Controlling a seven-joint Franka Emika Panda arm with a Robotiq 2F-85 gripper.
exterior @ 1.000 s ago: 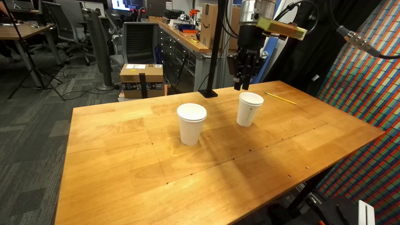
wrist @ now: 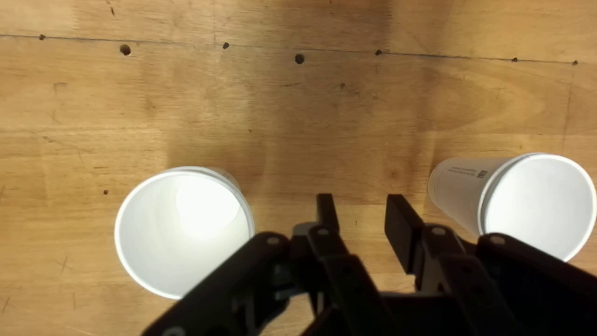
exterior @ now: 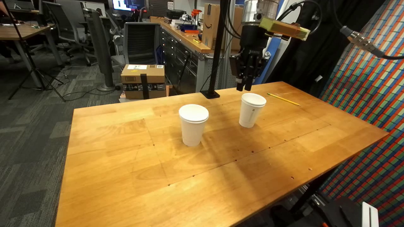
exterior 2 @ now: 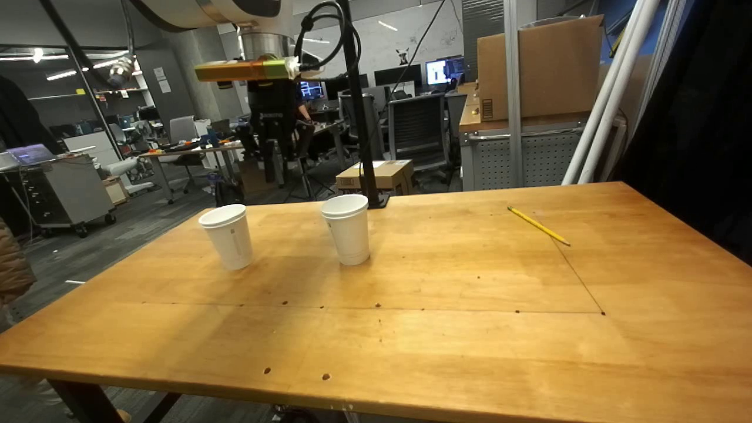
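Observation:
Two white paper cups stand upright and apart on the wooden table. In exterior view 1 one cup (exterior: 192, 130) is near the middle, and the other cup (exterior: 250, 113) is farther right. Above the table hangs my gripper (exterior: 244, 86), open and clear of both cups. Exterior view 2 also has the gripper (exterior 2: 275, 169) higher than the rims of the left cup (exterior 2: 231, 243) and the right cup (exterior 2: 350, 236). From the wrist, bare wood shows between the fingertips; one cup (wrist: 184, 232) is to their left, its inside empty, and another cup (wrist: 540, 207) to their right.
A yellow pencil (exterior: 284, 99) lies on the table (exterior: 125, 159), beyond the right cup in exterior view 1. A black post (exterior: 210, 94) rises at the back edge. Much of the front and left of the table is bare.

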